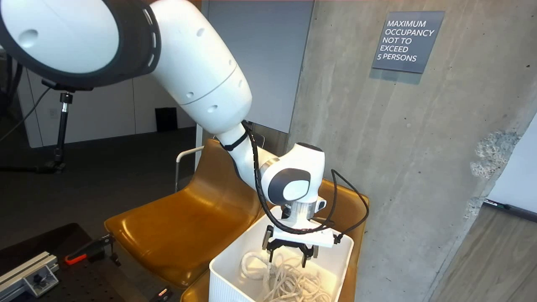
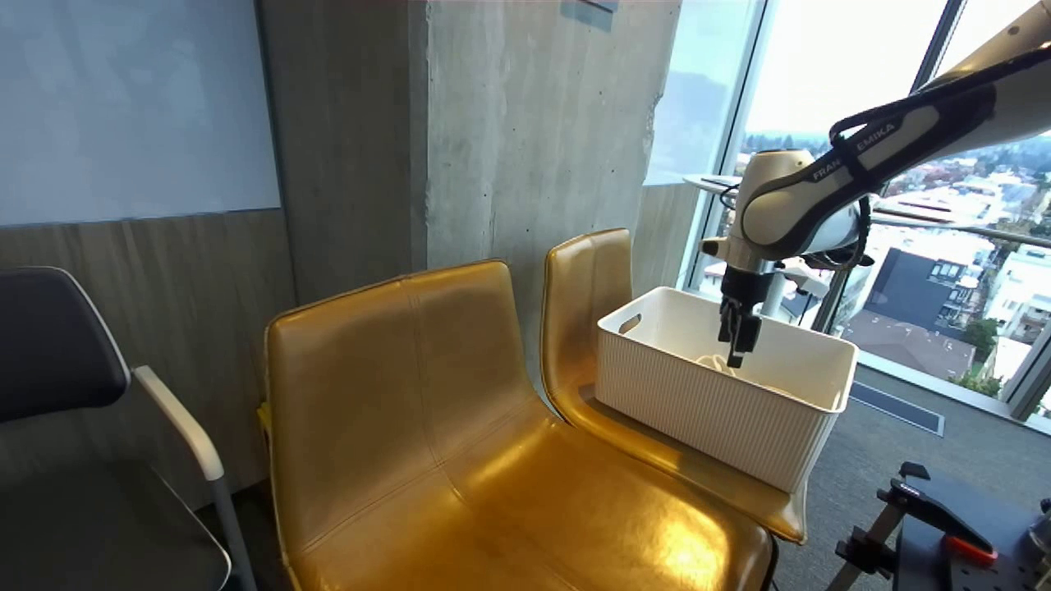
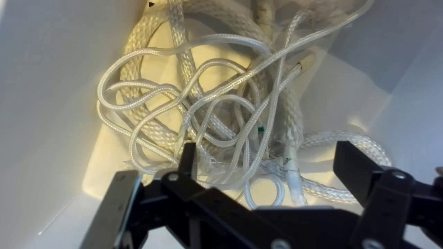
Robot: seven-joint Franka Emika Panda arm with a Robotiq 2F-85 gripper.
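A tangle of white rope (image 1: 289,282) lies on the floor of a white bin (image 1: 232,282). In the wrist view, thin cords (image 3: 232,89) loop over thicker braided rope (image 3: 135,68). My gripper (image 1: 288,261) hangs inside the bin, pointing down, its fingers wide apart. Between its fingers nothing is held; the rope shows below and beyond them. Whether a fingertip touches the cords cannot be made out. From the side, the gripper (image 2: 734,359) dips past the near rim of the bin (image 2: 709,399).
The bin rests on a tan chair (image 2: 744,492), its walls close around my gripper. Another tan chair (image 2: 414,423) stands beside it. A concrete wall (image 1: 402,176) rises behind. A dark table (image 1: 85,287) with a red-and-black clamp (image 1: 83,256) is at the lower left.
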